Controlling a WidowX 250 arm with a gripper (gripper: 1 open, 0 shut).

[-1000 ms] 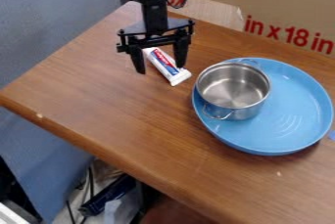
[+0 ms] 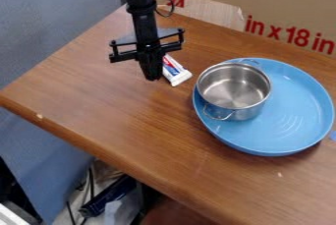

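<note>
My black gripper (image 2: 151, 72) is low over the wooden table, just left of a white toothpaste tube (image 2: 175, 70) with red and blue print, whose left part it partly covers. Its fingers look close together; whether they grip the tube is unclear. A steel pot (image 2: 234, 91) with handles sits on a light blue plate (image 2: 293, 121) to the right of the tube.
The table (image 2: 132, 140) is bare at left and front, its edge dropping off at the lower left to bags and cables below. A cardboard box (image 2: 276, 8) with red lettering stands behind.
The gripper's fingers have drawn from wide apart to close together over the tube, and the arm has shifted slightly left. The pot and plate are unmoved.
</note>
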